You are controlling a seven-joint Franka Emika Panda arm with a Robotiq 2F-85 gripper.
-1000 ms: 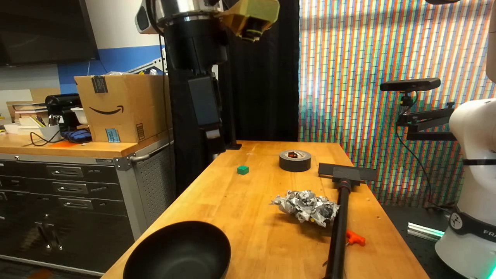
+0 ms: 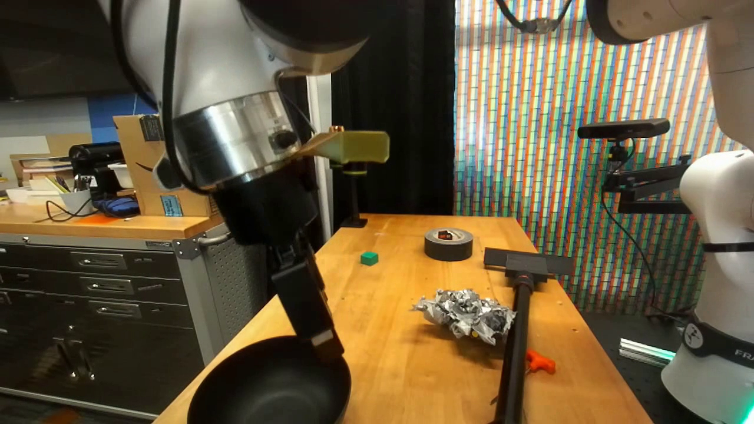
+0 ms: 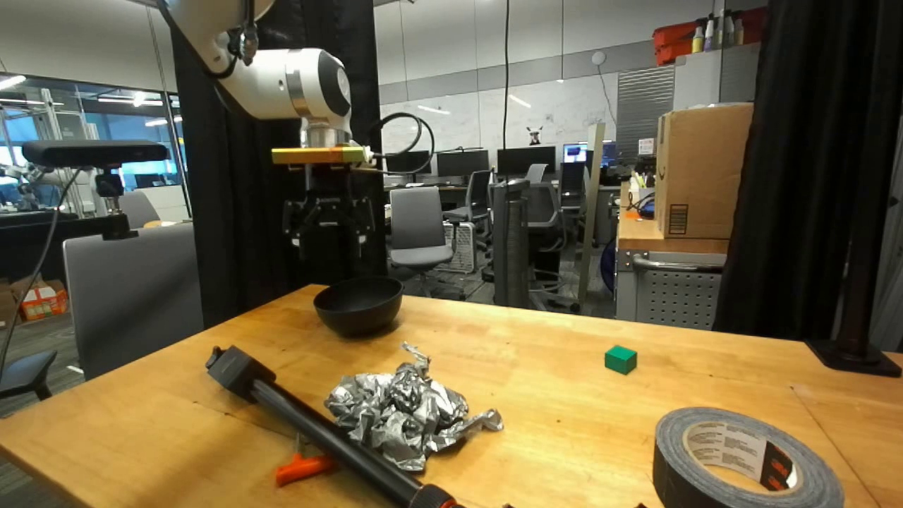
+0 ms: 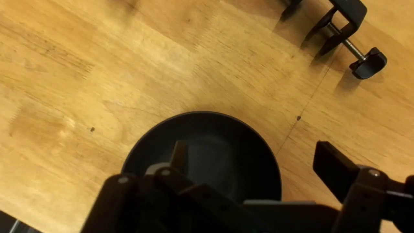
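A black bowl (image 2: 275, 387) rests on the wooden table; its dark inside shows nothing in it in the wrist view. My gripper is open and empty, pointing down above the bowl (image 3: 359, 306). In the wrist view one finger (image 4: 180, 157) overlaps the bowl's interior, while the other finger (image 4: 334, 169) lies outside the rim, over bare wood. A gap between gripper and bowl shows in exterior view 2. A green block (image 3: 620, 359), crumpled foil (image 3: 406, 410) and a roll of grey tape (image 2: 448, 244) lie apart from the gripper.
A black pole-like stand (image 2: 515, 350) lies along the table beside the foil, with an orange-handled tool (image 2: 541, 363) near it. A black clamp (image 4: 351, 23) appears in the wrist view's upper right. Bare table (image 3: 525, 372) separates the foil from the green block.
My gripper has come down and toward the bowl, tilting in exterior view 1. The bowl, foil, block and tape have not moved.
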